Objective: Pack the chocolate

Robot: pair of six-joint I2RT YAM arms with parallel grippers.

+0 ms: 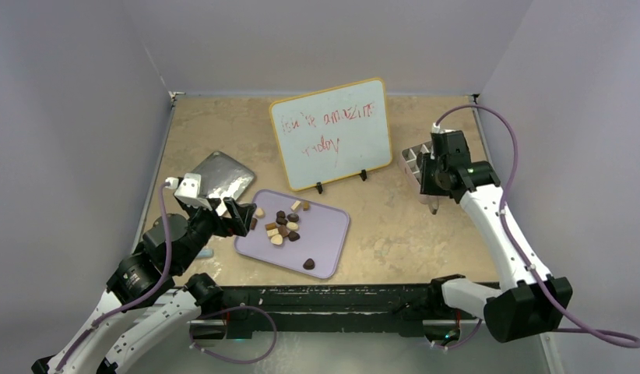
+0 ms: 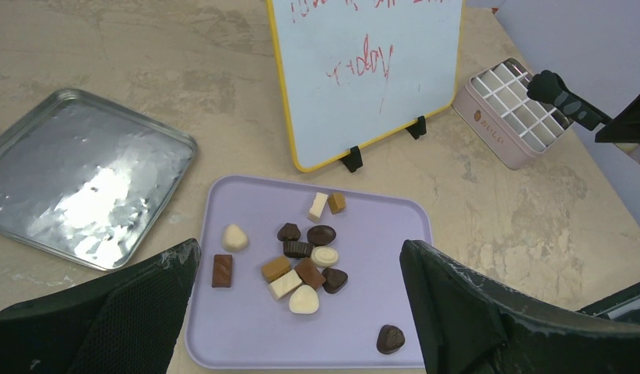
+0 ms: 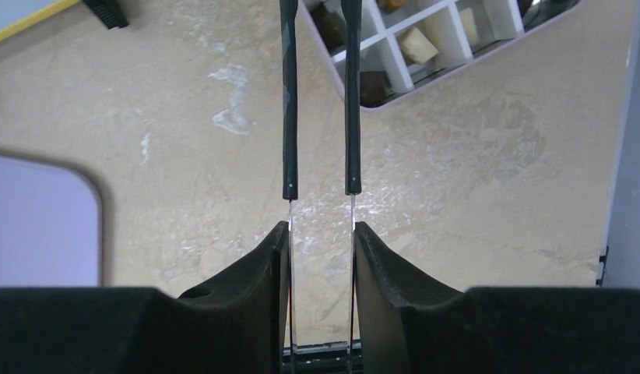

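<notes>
A lilac tray (image 1: 328, 234) holds several chocolates, dark, brown and cream, among them a lone dark piece (image 2: 390, 338). The pink box (image 2: 496, 132) with white dividers stands at the right; pieces lie in its compartments, including a cream cube (image 3: 418, 45). My left gripper is open and empty above the tray's near side. My right gripper hangs by the box, holding black-tipped tongs, their arms part open and apart, with nothing seen between the parts in view; one of the tongs' arms overlaps the box in the right wrist view.
A metal tray (image 2: 83, 171) lies at the back left. A whiteboard (image 1: 332, 132) with red writing stands on black feet at the back. The table between lilac tray and box is clear.
</notes>
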